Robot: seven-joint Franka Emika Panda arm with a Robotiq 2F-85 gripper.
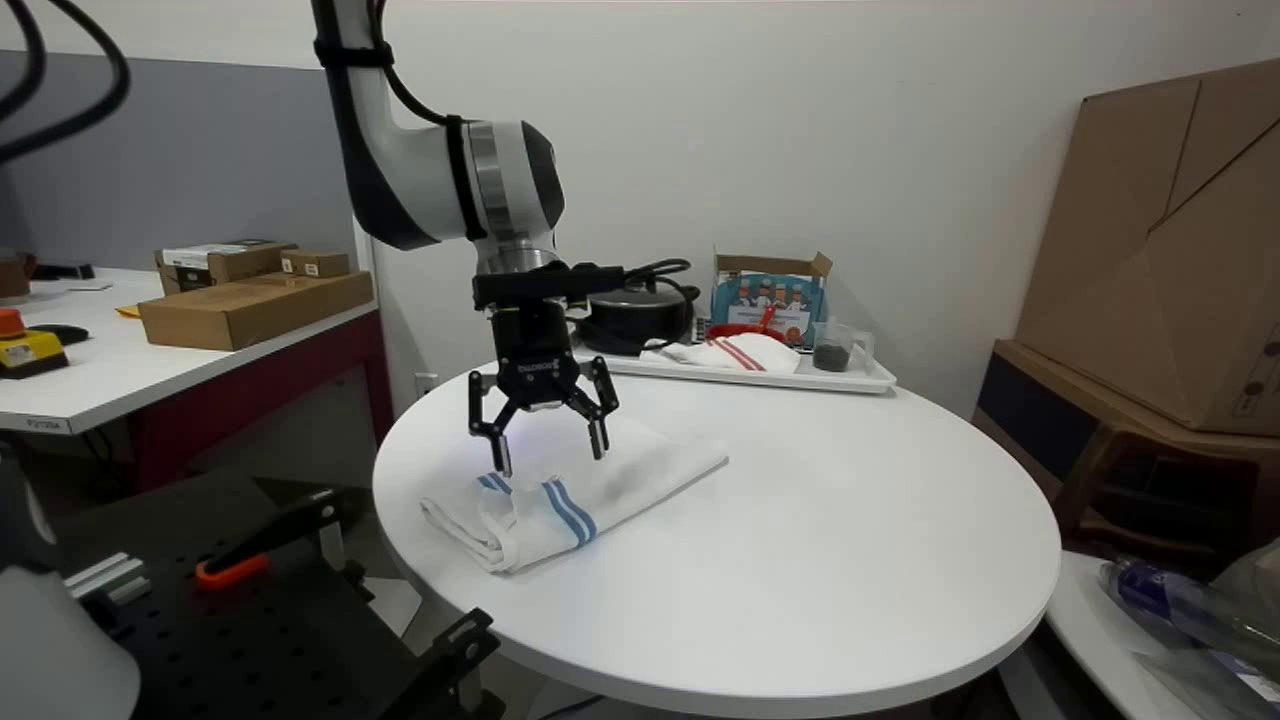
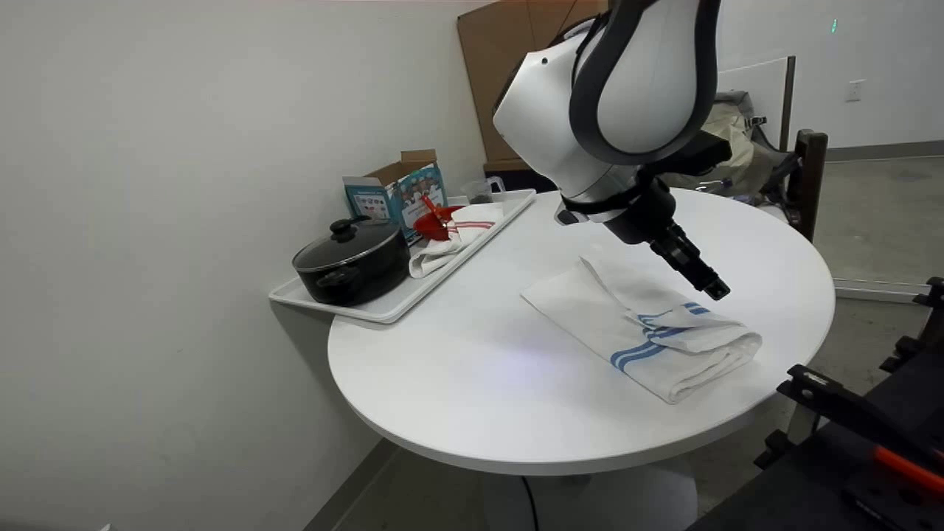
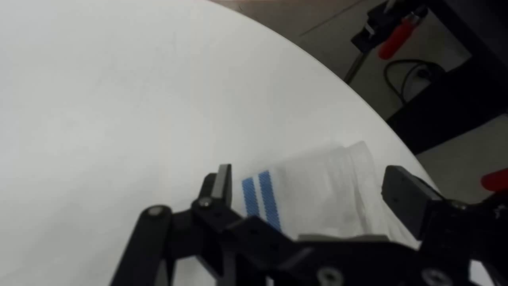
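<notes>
A folded white towel (image 1: pixel 636 480) with blue stripes lies on the round white table (image 1: pixel 828 528), near its left edge in exterior view 1. One corner is turned over in a loose flap, plain in exterior view 2, where the towel (image 2: pixel 584 305) shows its blue stripes. Above it hangs my gripper (image 1: pixel 549 466), open and tilted, nothing between its fingers. Exterior view 2 has the gripper (image 2: pixel 718 290) side-on, over the flap end of the cloth. In the wrist view, the towel's striped part (image 3: pixel 314 195) shows between the spread fingers; the gripper's body hides the rest.
At the back of the table, a white tray (image 2: pixel 389 311) carries a black lidded pot (image 2: pixel 349 265), a red-striped towel (image 1: pixel 732 352), a red item, a blue box (image 1: pixel 768 300) and a clear cup (image 1: pixel 834 346). The table's right half is clear.
</notes>
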